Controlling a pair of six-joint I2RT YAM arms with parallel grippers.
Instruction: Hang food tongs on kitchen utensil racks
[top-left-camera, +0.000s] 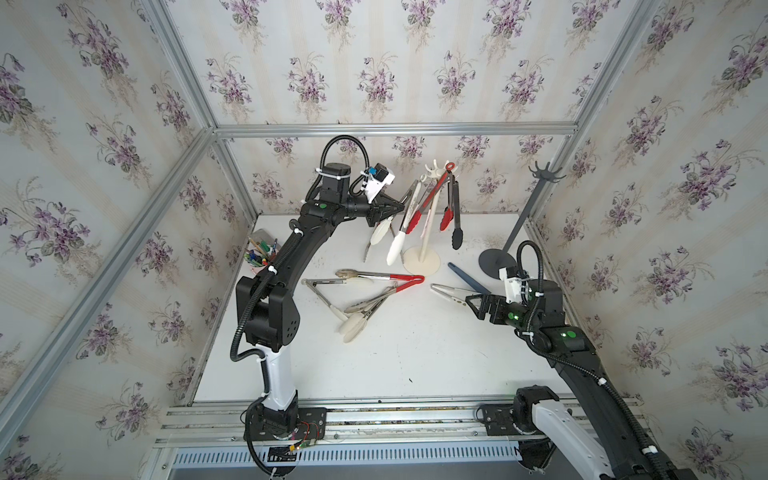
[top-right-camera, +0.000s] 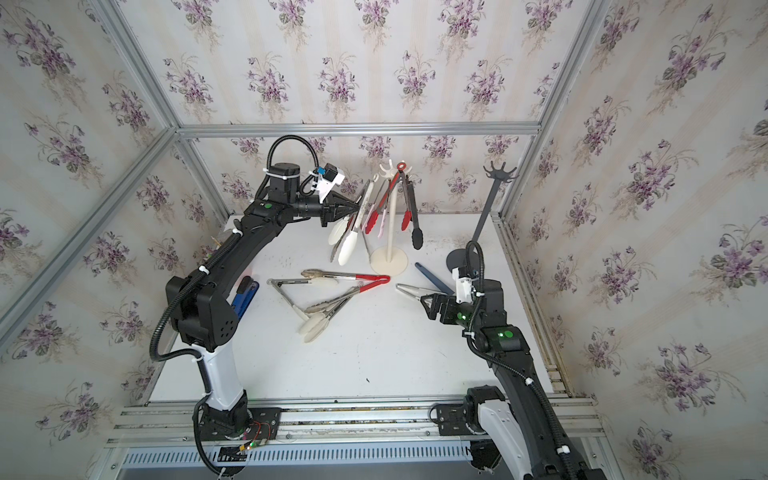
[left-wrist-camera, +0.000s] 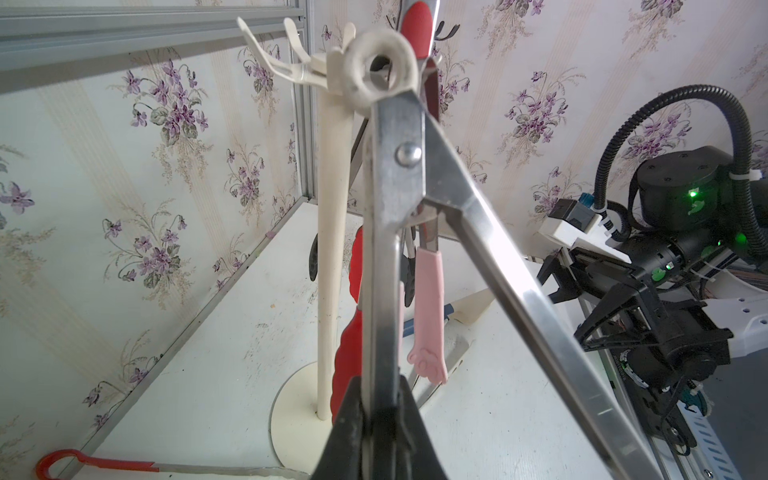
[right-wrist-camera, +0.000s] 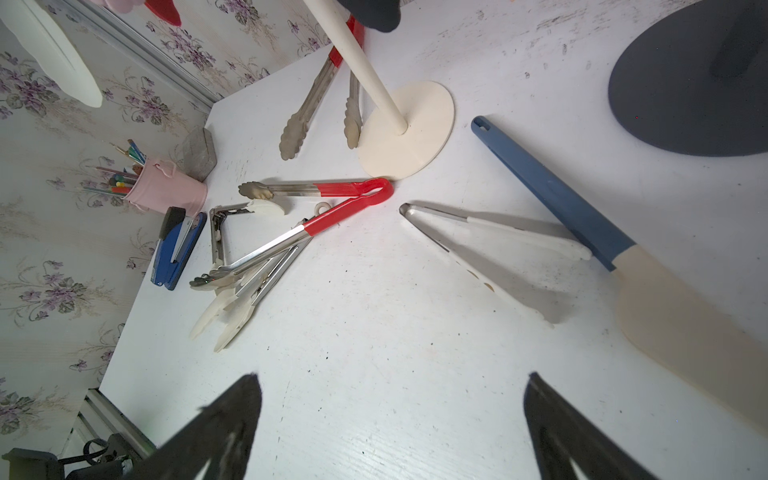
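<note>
A cream utensil rack (top-left-camera: 432, 244) carries several tongs with red, black and pink ends. My left gripper (top-left-camera: 388, 209) is shut on white-tipped steel tongs (left-wrist-camera: 504, 264), held upright against the rack's top; in the left wrist view their loop is in front of the hooks, and whether it is on one I cannot tell. My right gripper (top-left-camera: 480, 305) stands open low over the table, above white tongs (right-wrist-camera: 496, 288) and a spatula (right-wrist-camera: 552, 184).
A dark grey rack (top-left-camera: 497, 261) stands empty at back right. Several tongs (right-wrist-camera: 344, 209) lie mid-table. A pink pen cup (right-wrist-camera: 164, 188) and blue tools (right-wrist-camera: 172, 252) are at the left. The front table is clear.
</note>
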